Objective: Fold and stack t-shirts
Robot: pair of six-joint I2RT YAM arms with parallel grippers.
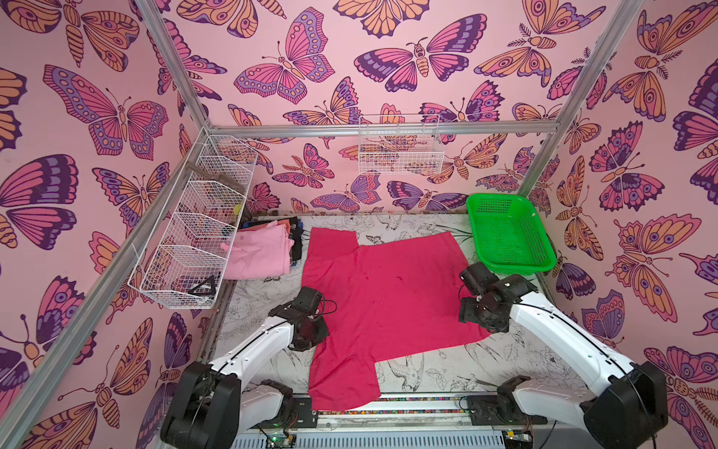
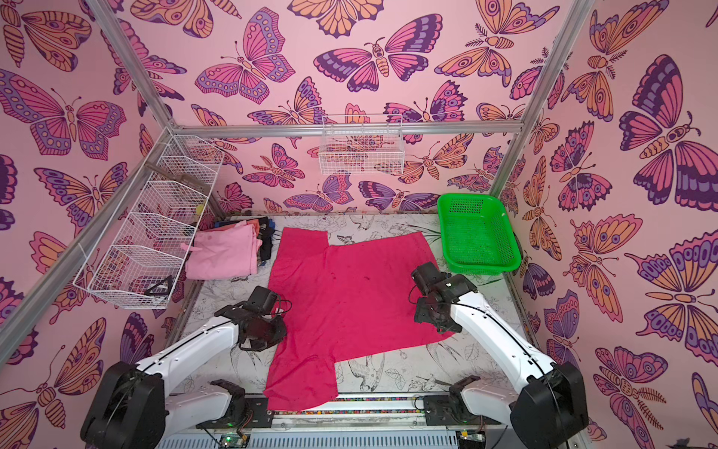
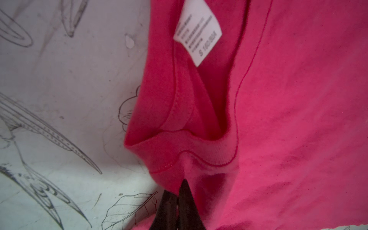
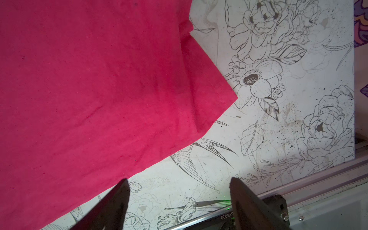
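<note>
A red t-shirt (image 1: 396,292) lies spread on the white patterned table (image 2: 366,374), a sleeve reaching toward the front edge at left. In the left wrist view my left gripper is shut at the shirt's neckline, by the white label (image 3: 197,32); whether cloth is between its tips is unclear. My right gripper hangs open above the shirt's right front corner, where a small flap lies turned. A pile of folded shirts, pink on top (image 1: 254,250), sits at the back left.
A green basket (image 1: 508,232) stands at the back right. White wire baskets (image 1: 179,277) hang along the left side, another on the back rail (image 2: 361,153). Narrow bare table strips surround the red shirt.
</note>
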